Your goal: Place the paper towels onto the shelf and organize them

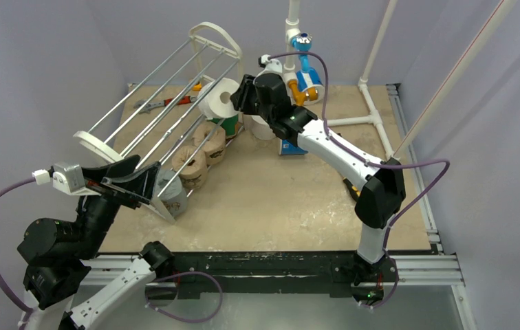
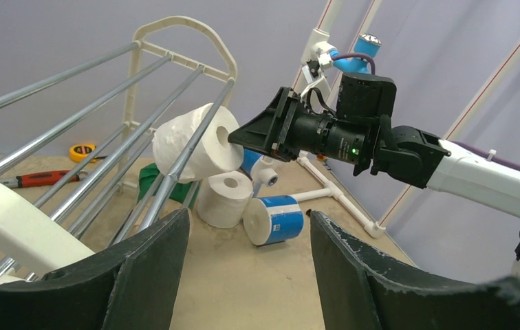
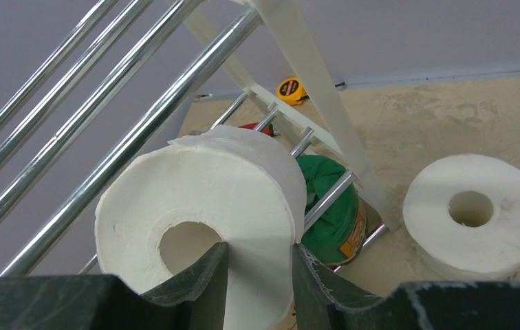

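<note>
A white paper roll (image 3: 168,179) lies tilted among the metal bars of the shelf (image 1: 168,110), at its far end. The right gripper is at its end face, one fingertip by the core hole and the other at the outer edge. The roll's wall shows between these fingers; whether they press on it, I cannot tell. Below it sits a green-wrapped roll (image 3: 326,206). Two brown-wrapped rolls (image 1: 192,167) and a grey-wrapped one (image 1: 171,194) stand in a row on the lower tier. My left gripper is open and empty near the shelf's near end.
Right of the shelf's far end stands another white roll (image 2: 224,199), beside a blue-and-white roll (image 2: 276,218) on its side. White pipes (image 1: 374,110) with a blue valve stand behind. A red-handled wrench (image 1: 168,102) and yellow tape measure (image 3: 290,91) lie behind the shelf. The table's middle is clear.
</note>
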